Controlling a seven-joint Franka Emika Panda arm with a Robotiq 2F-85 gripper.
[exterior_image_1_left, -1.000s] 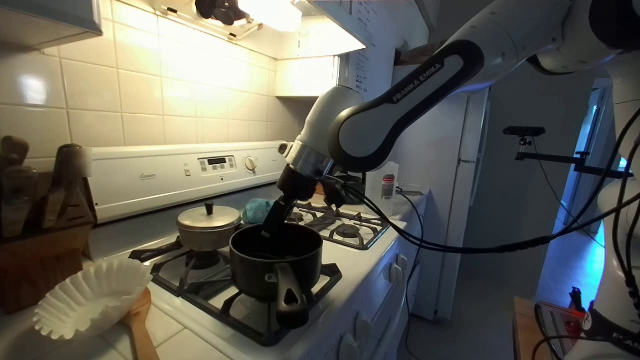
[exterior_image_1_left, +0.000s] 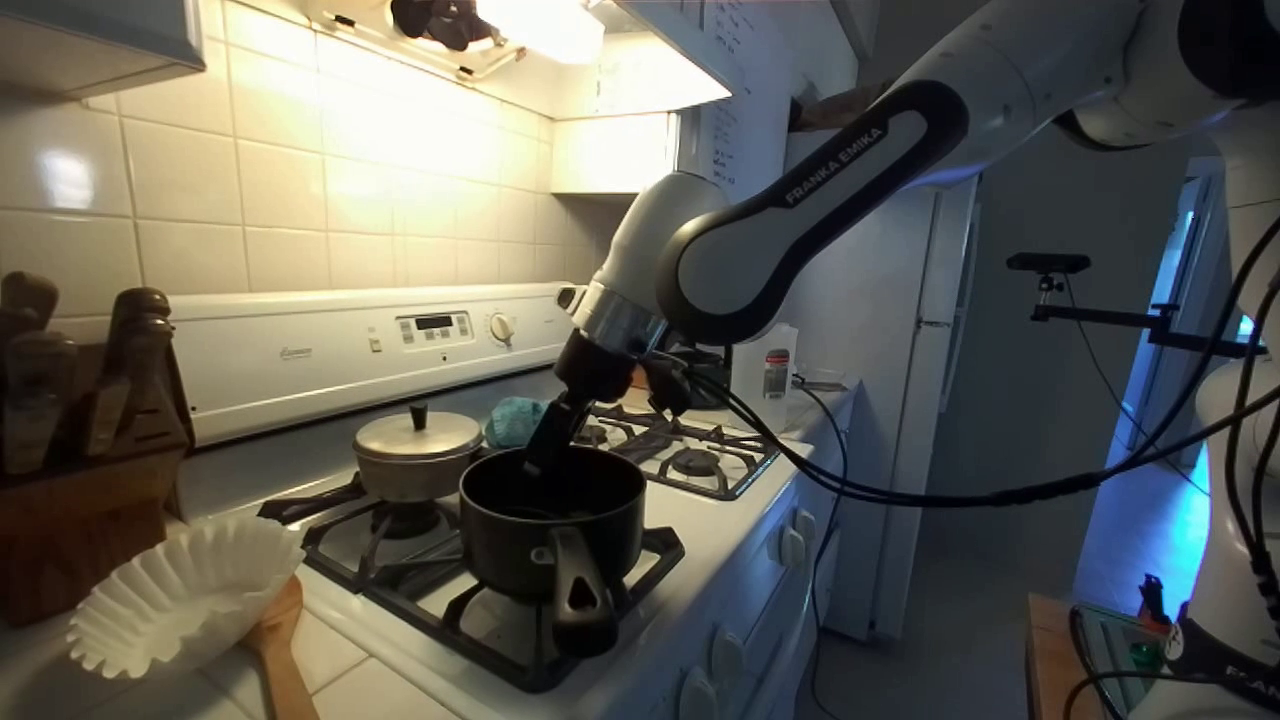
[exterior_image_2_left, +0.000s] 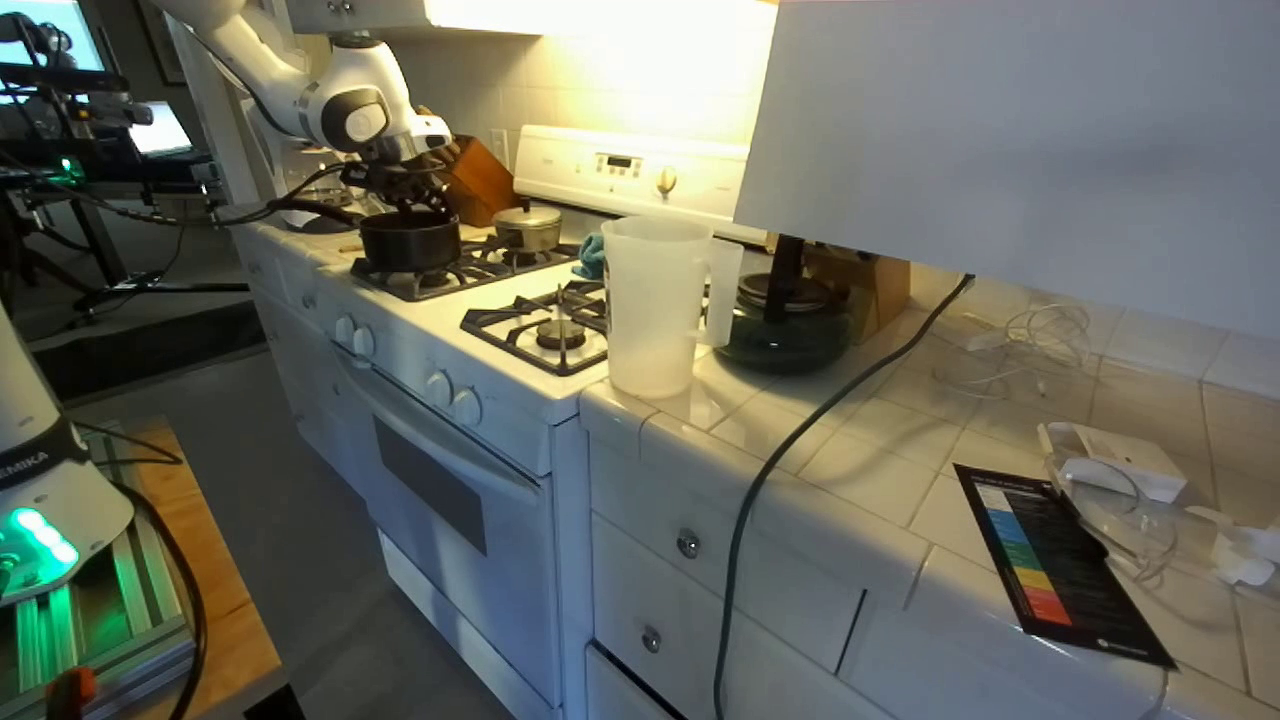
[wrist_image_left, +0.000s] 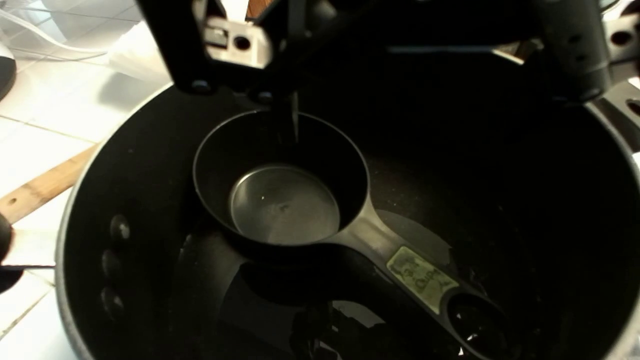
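My gripper reaches down into a black pot (exterior_image_1_left: 554, 528) on the front-left part of the stove. In the wrist view a dark measuring cup (wrist_image_left: 285, 207) sits inside the pot, with its handle pointing to the lower right and a yellow-green label (wrist_image_left: 421, 279) on that handle. A dark finger (wrist_image_left: 283, 120) overlaps the cup's far rim, on the side opposite the handle. Shadow covers the fingertips, so neither whether the gripper is open or shut nor any hold on the rim can be made out. Shiny reflections show on the pot's floor.
A lidded silver pot (exterior_image_1_left: 417, 454) and a teal cloth (exterior_image_1_left: 516, 422) stand behind. The black pot's handle (exterior_image_1_left: 582, 594) sticks out over the stove front. Paper filters (exterior_image_1_left: 186, 594), a wooden spoon (exterior_image_1_left: 282, 654) and a knife block (exterior_image_1_left: 84, 504) lie left. A plastic pitcher (exterior_image_2_left: 657, 306) stands beyond the empty burners.
Arm, gripper and black pot look unmoved in exterior view 1. Only the light by the robot's base has turned from red to green.
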